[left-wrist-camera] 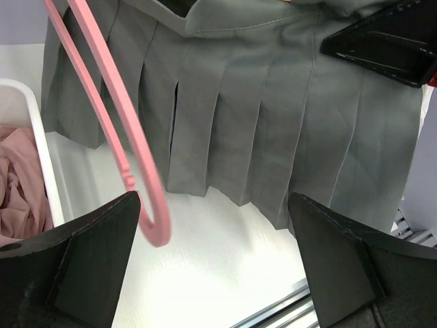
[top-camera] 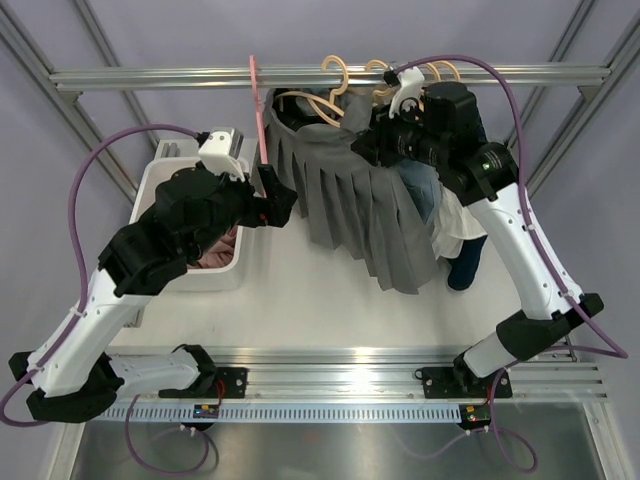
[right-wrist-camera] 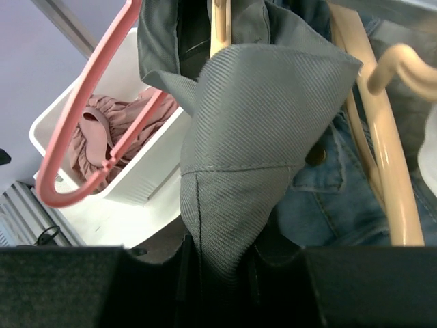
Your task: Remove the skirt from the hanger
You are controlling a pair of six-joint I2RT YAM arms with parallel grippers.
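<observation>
The grey pleated skirt [top-camera: 350, 200] hangs from beige hangers [top-camera: 332, 72] on the rail, seen also as a wide drape [left-wrist-camera: 232, 116] in the left wrist view. My right gripper [top-camera: 365, 145] is shut on its waistband, whose folded cloth [right-wrist-camera: 246, 137] fills the right wrist view. My left gripper [top-camera: 275, 205] stands open left of the skirt, beside an empty pink hanger [top-camera: 258, 110]; its fingers show at the bottom of the left wrist view, apart from the cloth.
A white bin [top-camera: 220, 275] with pink cloth sits at left under the rail [top-camera: 170, 78]. Jeans [right-wrist-camera: 328, 205] and white garments hang behind the skirt to the right. The white floor in front is clear.
</observation>
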